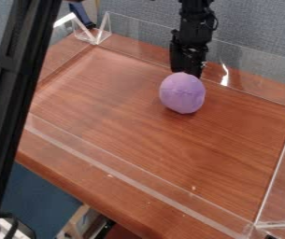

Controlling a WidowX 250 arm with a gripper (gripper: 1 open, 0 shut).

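Observation:
A purple ball [182,93] rests on the wooden board [132,159], right of centre toward the back. Just behind it, the black gripper [187,65] hangs down from the top of the view, close above the ball's far side. Its fingertips are dark and partly behind the ball, so whether it is open or shut cannot be made out.
Clear plastic walls [276,196] edge the board on its sides. A grey padded wall [263,42] stands behind. A black post [7,84] fills the left edge of the view. The front and left of the board are clear.

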